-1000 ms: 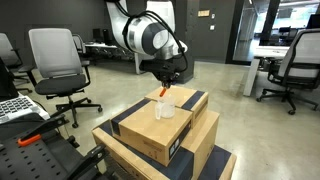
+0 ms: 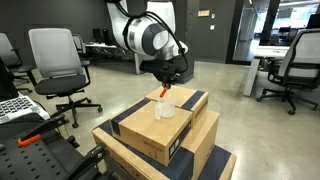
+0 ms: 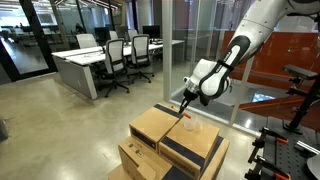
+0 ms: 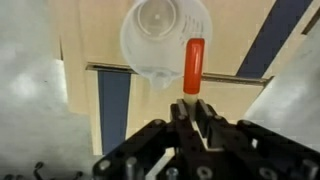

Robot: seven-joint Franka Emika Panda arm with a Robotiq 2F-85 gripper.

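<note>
In the wrist view my gripper is shut on a slim red-orange stick (image 4: 194, 65), which points away from the black fingers. Part of the stick overlaps the right edge of a whitish, see-through cup (image 4: 137, 53) with a small spout or tab. Both exterior views show the stick (image 2: 164, 92) slanted, at or just above the cup (image 2: 166, 108). Whether the stick touches the cup cannot be told. The cup rests on a cardboard box (image 2: 150, 126).
Further cardboard boxes (image 2: 201, 131) stand beside and below, with dark tape bands. Behind, office chairs (image 2: 60, 70) and desks (image 3: 90, 62) stand close together in exterior view 2. Grey floor (image 3: 70, 130) is clear to the left in exterior view 2.
</note>
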